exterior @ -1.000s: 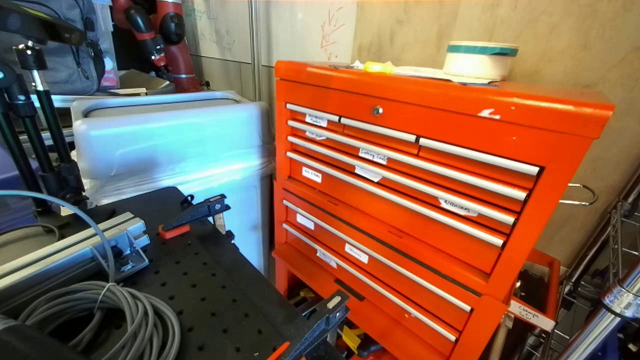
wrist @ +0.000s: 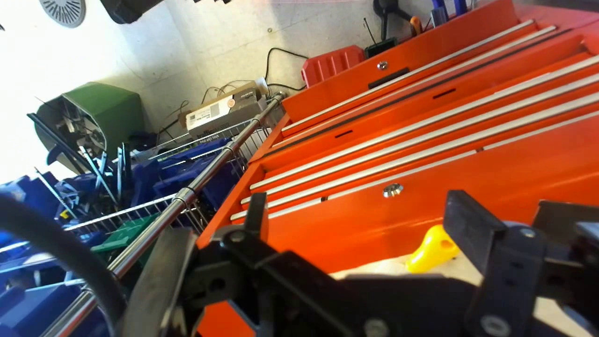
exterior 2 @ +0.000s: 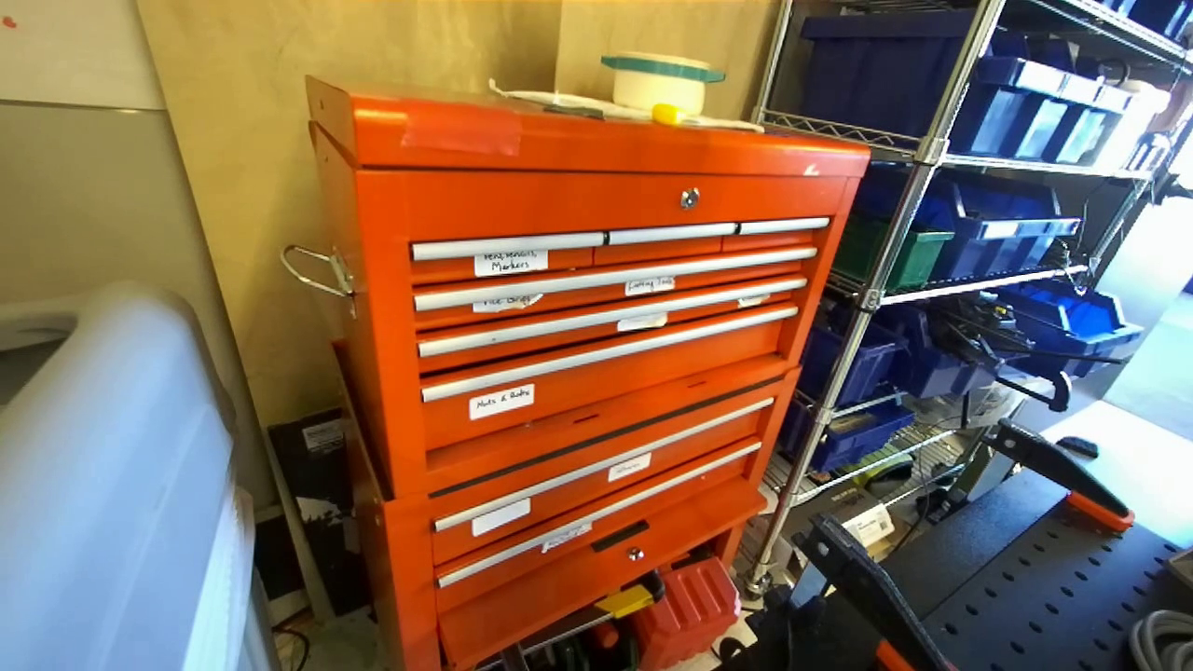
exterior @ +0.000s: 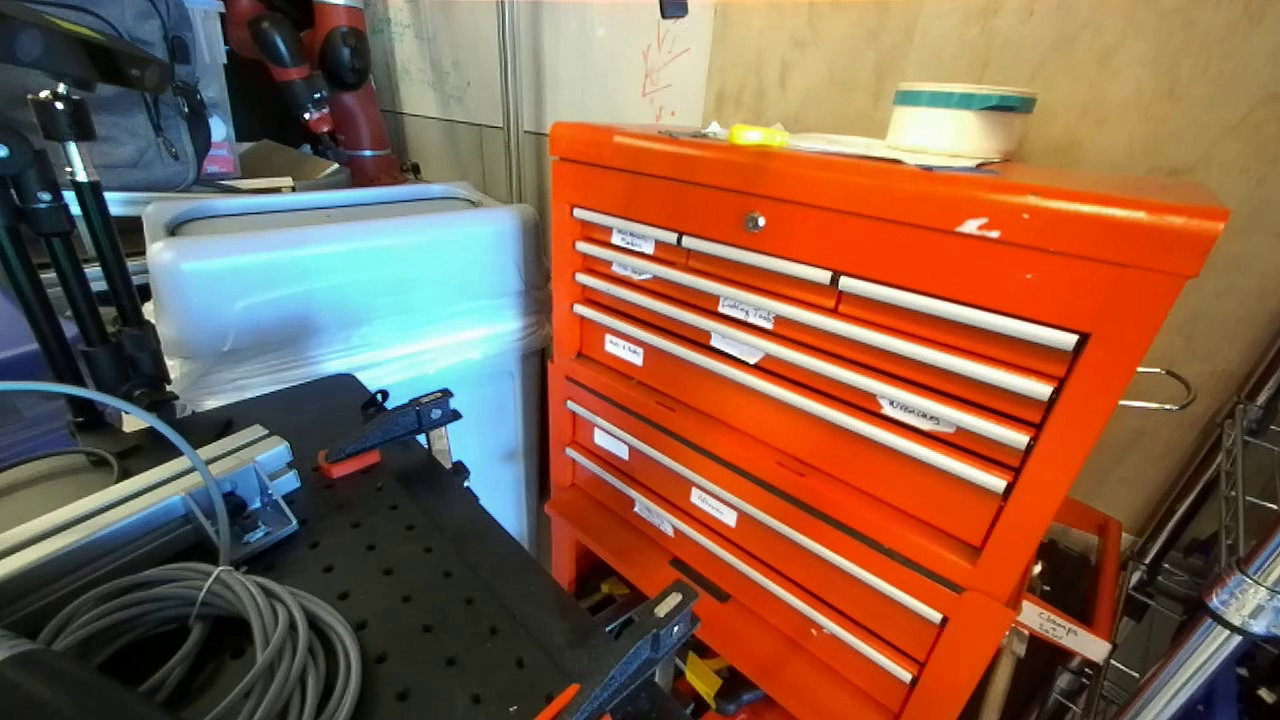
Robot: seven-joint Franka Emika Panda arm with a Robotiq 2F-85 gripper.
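My gripper stands open in the wrist view, its two dark fingers wide apart and nothing held between them. Beyond it is the red tool chest, seen from above with its drawer fronts in view. A yellow object lies on the chest's top, close to the right finger in this view; how far below it is, I cannot tell. Exterior view 1 shows the chest with its drawers closed and the yellow object near the front edge. A small dark tip pokes in at the top edge, perhaps part of my gripper.
A round white tub with a green rim sits on the chest top. Wire shelving with blue bins stands alongside. A black perforated table carries clamps and a coil of grey cable.
In exterior view 1 the small dark tip has come into sight at the top edge, above the chest. The chest, its drawers and the things on top have not moved.
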